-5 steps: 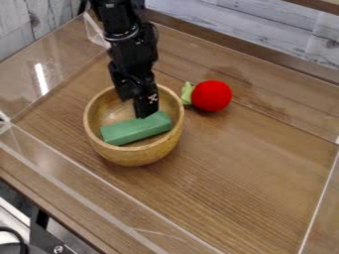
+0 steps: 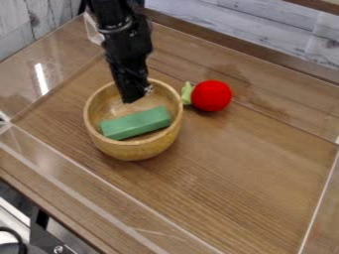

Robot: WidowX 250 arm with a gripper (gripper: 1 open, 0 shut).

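The black gripper (image 2: 133,85) reaches down from the top over the back of a wooden bowl (image 2: 134,148), shut, with nothing seen between its fingers. In the bowl a green oblong block (image 2: 135,123) lies flat at a slant, toward the front.
A red tomato-like object (image 2: 213,96) with a green top lies just right of the bowl. The wooden table (image 2: 253,187) is clear at the right and front. A cable runs at the lower left edge.
The gripper has risen and moved back toward the top of the view, away from the green block, which stays in the bowl.
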